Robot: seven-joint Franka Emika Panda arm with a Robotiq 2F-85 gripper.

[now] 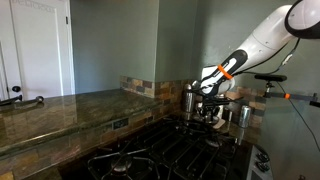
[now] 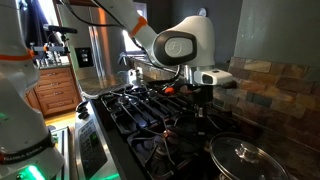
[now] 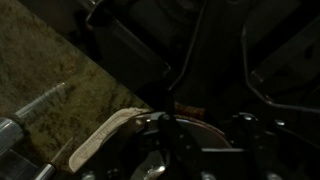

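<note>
My gripper (image 2: 200, 128) points down over the black stove (image 2: 145, 128) in exterior view 2. Close by, toward the camera, lies a round pan with a glass lid (image 2: 245, 160). From exterior view 1 the gripper (image 1: 211, 108) appears low at the stove's far right end, in front of shiny metal pots (image 1: 190, 100). The wrist view is very dark; a round thing with a pale curved rim (image 3: 105, 130) shows at its bottom, below the black grates. The fingers blend into the dark there, so what lies between them cannot be made out.
Cast-iron grates (image 1: 165, 145) cover much of the stove. A granite counter (image 1: 75, 112) runs along the left in exterior view 1, with bare space on top. The tiled wall (image 2: 270, 105) rises close behind the pan.
</note>
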